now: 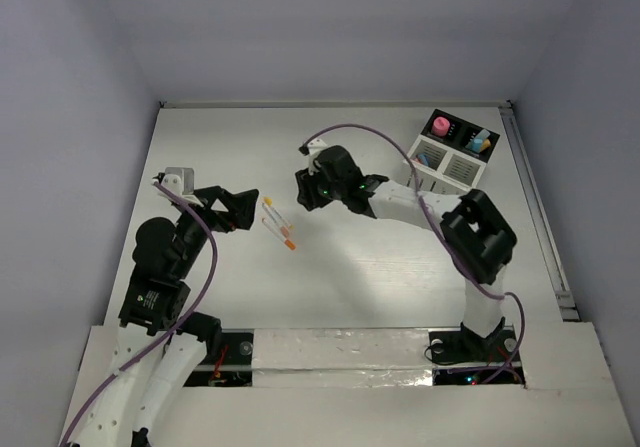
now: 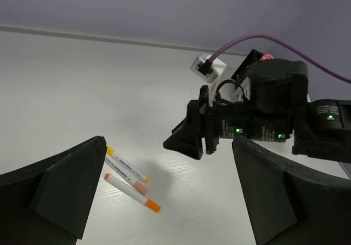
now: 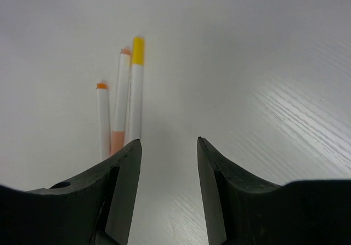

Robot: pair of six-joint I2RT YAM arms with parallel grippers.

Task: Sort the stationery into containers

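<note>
Three markers lie together on the white table, yellow-capped, salmon-capped and orange-capped. My right gripper hangs above and beside them, part open with nothing between its fingers. My left gripper stands to their left, open, with nothing visible between its wide fingers. At the back right is an organizer with black and white compartments, holding a pink item and small blue and yellow items.
Walls close in the table at back and sides. The table's middle and back left are clear. Purple cables run over both arms.
</note>
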